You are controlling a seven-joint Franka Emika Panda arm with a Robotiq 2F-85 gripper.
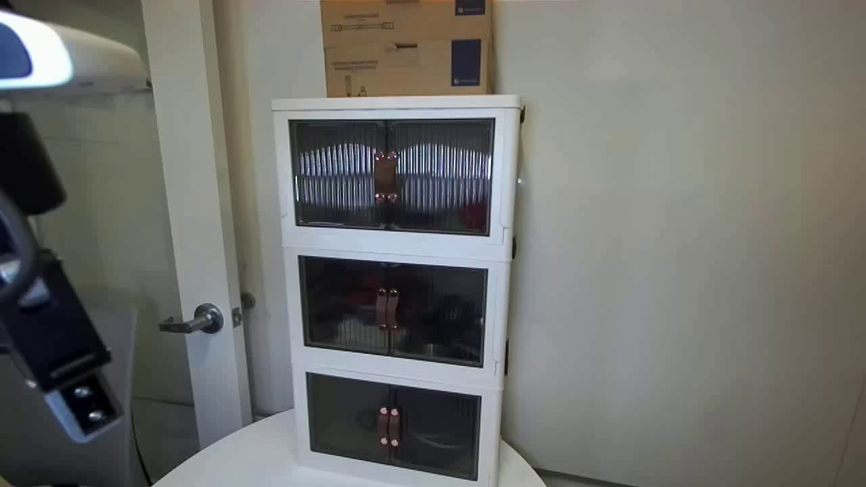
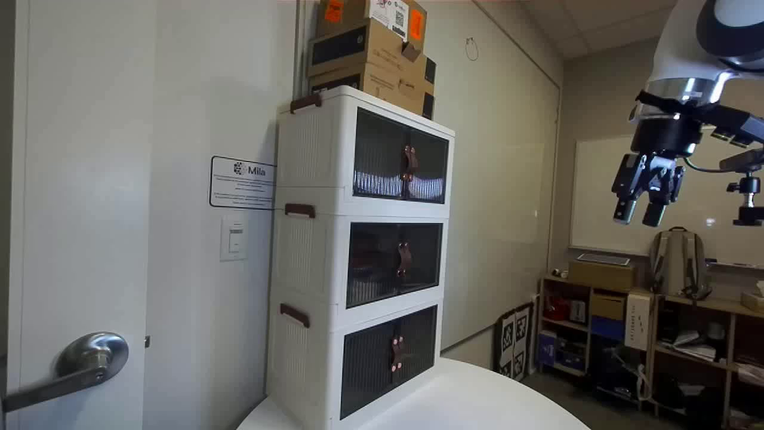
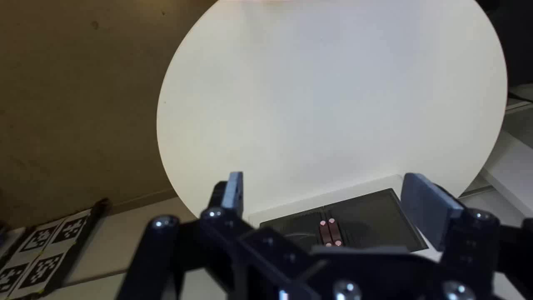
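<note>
A white cabinet (image 1: 398, 245) of three stacked units stands on a round white table (image 2: 487, 401). Dark ribbed double doors close the top (image 1: 337, 174), middle (image 1: 438, 312) and bottom (image 1: 349, 414) units, with paired brown handles at the centre of each. Something red shows faintly behind the top right door. My gripper (image 2: 637, 215) hangs in the air to the cabinet's right in exterior view 2, touching nothing. In the wrist view the gripper stands open, its fingers wide apart and nothing between them. The bottom unit's handles (image 3: 330, 232) show below, beyond the gripper.
Cardboard boxes (image 2: 372, 64) sit on top of the cabinet. A door with a lever handle (image 1: 195, 319) is at the left, and a wall lies close behind. The table top in front of the cabinet is bare. Shelves (image 2: 601, 322) stand farther back.
</note>
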